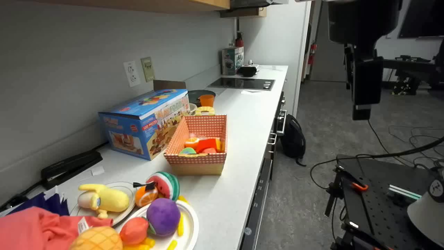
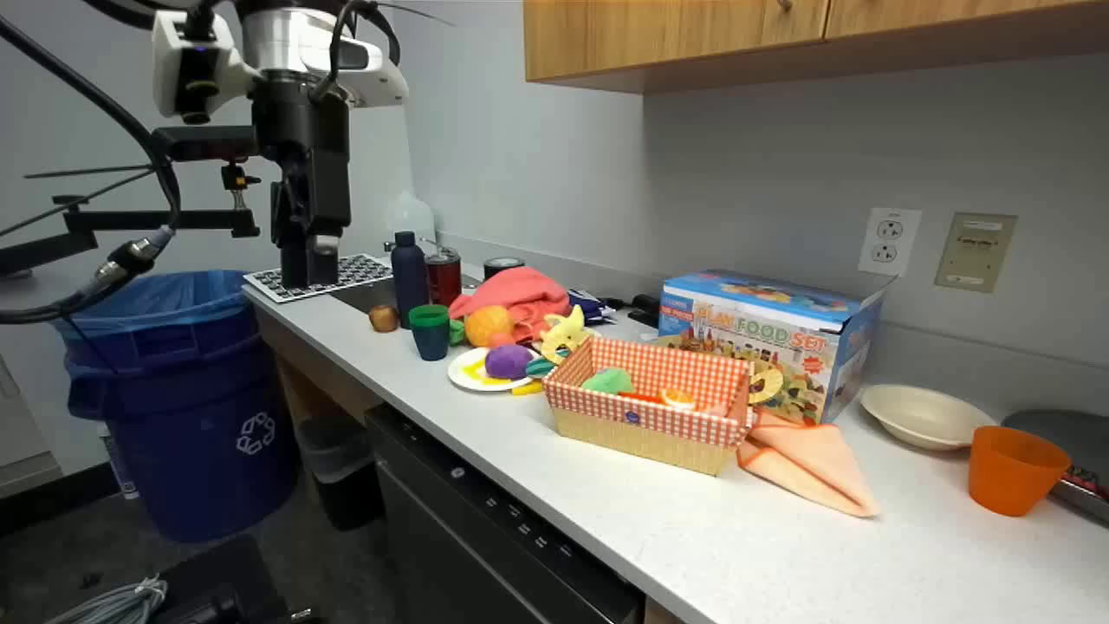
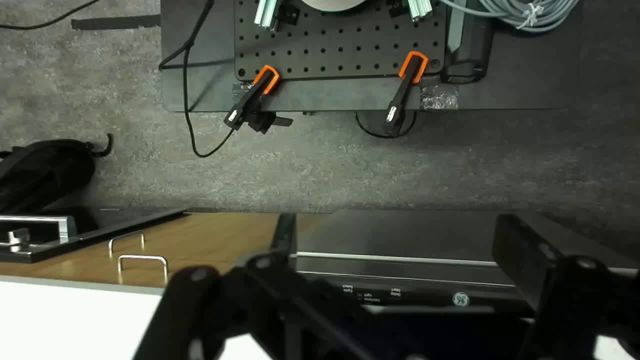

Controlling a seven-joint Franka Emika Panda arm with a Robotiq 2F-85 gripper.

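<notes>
My gripper is open, its two fingers wide apart and nothing between them in the wrist view. It hangs high in the air, pointing down, in front of the counter edge and clear of every object. The red-checked basket [image 1: 195, 169] stands on the counter with several toy foods inside, among them a red piece [image 1: 206, 144] and a green piece [image 2: 609, 381]. Near it, a white plate [image 1: 191, 221] bears a purple toy [image 1: 163, 216] and yellow strips. A yellow banana-shaped plush [image 1: 109, 199] lies on another plate behind.
Against the wall is the play food box [image 1: 143, 118]. An orange cup [image 2: 1016, 470], a cream bowl [image 2: 925, 416] and a peach cloth [image 2: 806, 463] lie past the basket. A green cup [image 2: 429, 333] and a dark bottle [image 2: 410, 276] stand at the other end. Counter front has bare room.
</notes>
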